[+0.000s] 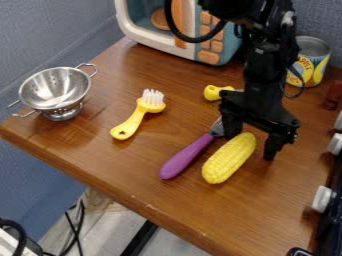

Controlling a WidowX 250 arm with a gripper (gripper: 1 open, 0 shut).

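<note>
My black gripper (250, 140) hangs low over the table at the right of centre, its fingers spread around the upper end of a yellow corn cob (227, 162), the right finger a little beyond it, with nothing visibly held. A purple-handled utensil (183, 158) with a metal head lies just left of the cob, its head partly hidden by the gripper.
A steel colander (54, 88) and a yellow brush (126, 125) are on the left. A small yellow object (214, 92), a can (307, 70) and a toy microwave (152, 25) are at the back. A black appliance edges the right.
</note>
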